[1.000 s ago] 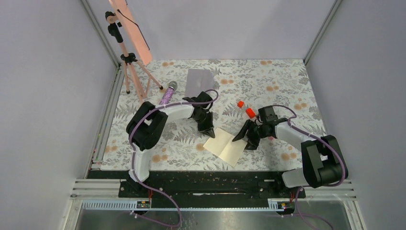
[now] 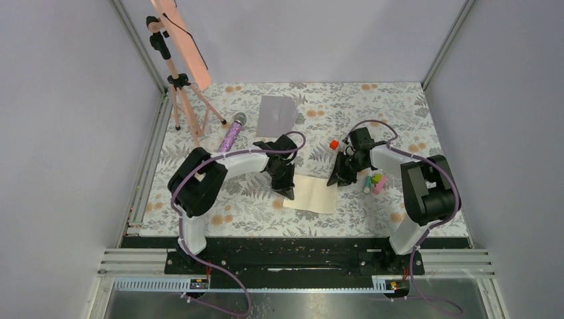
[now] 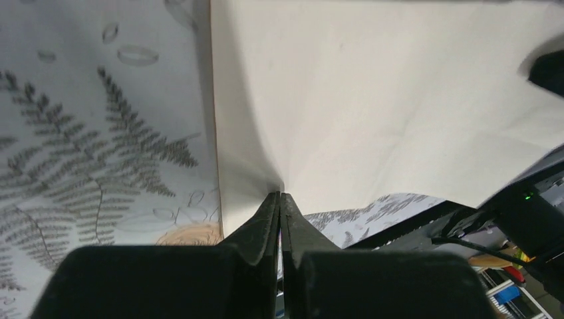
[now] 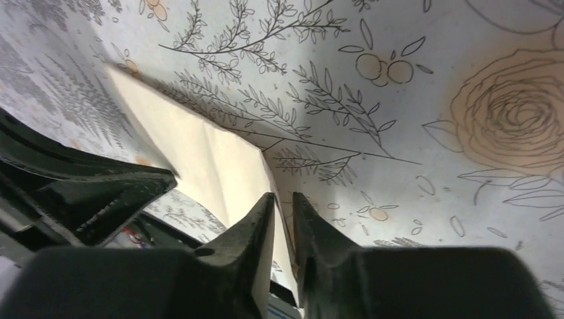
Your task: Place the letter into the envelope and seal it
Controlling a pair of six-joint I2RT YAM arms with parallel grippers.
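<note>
The cream letter sheet (image 2: 315, 195), lightly creased, lies between my two grippers at the front of the table. At its left end my left gripper (image 2: 291, 197) is shut on the near edge; creases run out from the fingertips in the left wrist view, where the sheet (image 3: 372, 100) fills much of the picture. My right gripper is slightly open, with the sheet's edge (image 4: 269, 174) running between its fingers. In the top view that right gripper (image 2: 332, 183) sits at the sheet's far right corner. A plain grey sheet, perhaps the envelope (image 2: 277, 117), lies flat farther back.
A purple glittery microphone (image 2: 231, 134) and a tripod stand (image 2: 189, 106) occupy the left back. Near the right arm are a red block (image 2: 334, 144) and several small coloured items (image 2: 378, 179). The back right is clear.
The letter has turned so its near edge runs more level. My right gripper has moved back slightly, uncovering coloured items. My left gripper shifted slightly toward the front and left.
</note>
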